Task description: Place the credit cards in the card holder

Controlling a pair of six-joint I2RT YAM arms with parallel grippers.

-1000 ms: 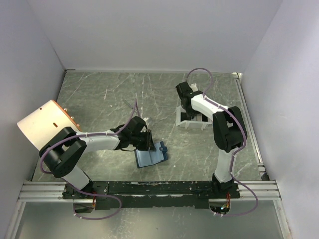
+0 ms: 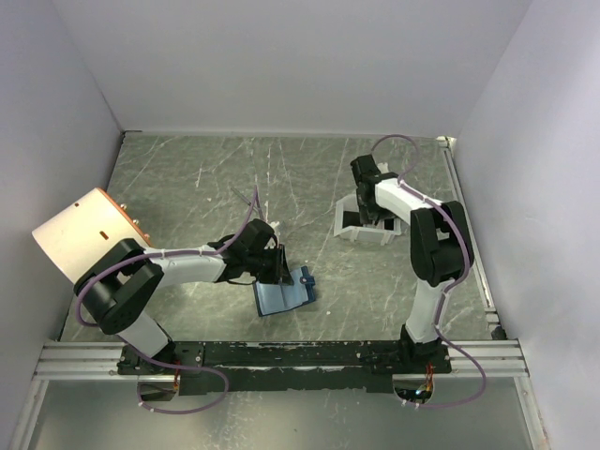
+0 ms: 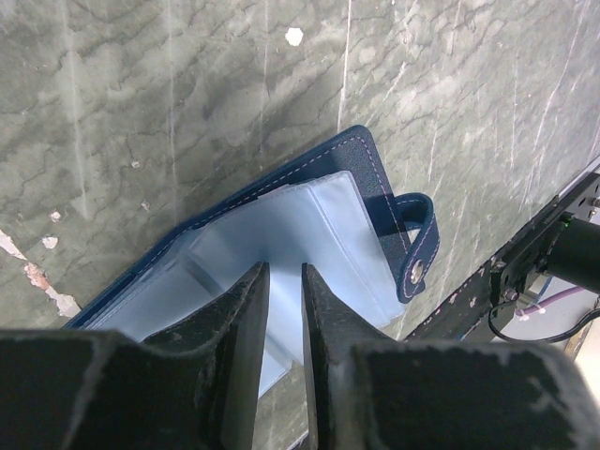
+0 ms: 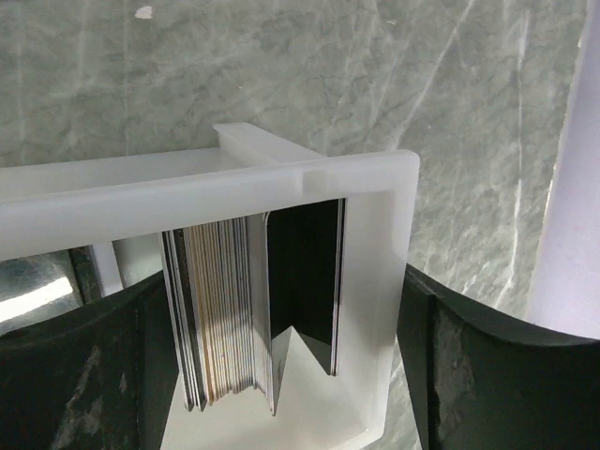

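Bluish clear sleeves fill the open navy card holder, which lies on the table in front of my left gripper. The left fingers are a little apart, with part of a sleeve showing in the gap; whether they touch it is unclear. A white box holds a row of thin cards on edge, and a black card leans at its right end. My right gripper is part open, one finger at each side of this card section. No card is clamped in it.
A beige object with an orange end is at the left edge. Grey table lies clear between holder and box. A strap with a snap sticks out from the holder's edge.
My right gripper has shifted to the right over the white box and come slightly towards the front. The box appears nudged slightly right. The left arm and card holder stay put.
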